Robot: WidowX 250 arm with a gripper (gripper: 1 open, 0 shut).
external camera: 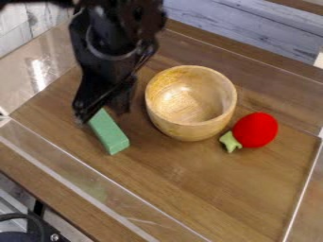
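Observation:
The black gripper [104, 106] hangs low at the left of the camera view, its fingertips around or just above the far end of a green block [109, 134] lying on the wooden table. Whether the fingers touch the block, and how far apart they are, is hard to tell as they are dark and blurred.
A wooden bowl [191, 102] stands just right of the gripper. A red tomato-like object [256, 129] with a green top lies right of the bowl. The front and right of the tabletop [214, 189] are clear, bordered by clear edging.

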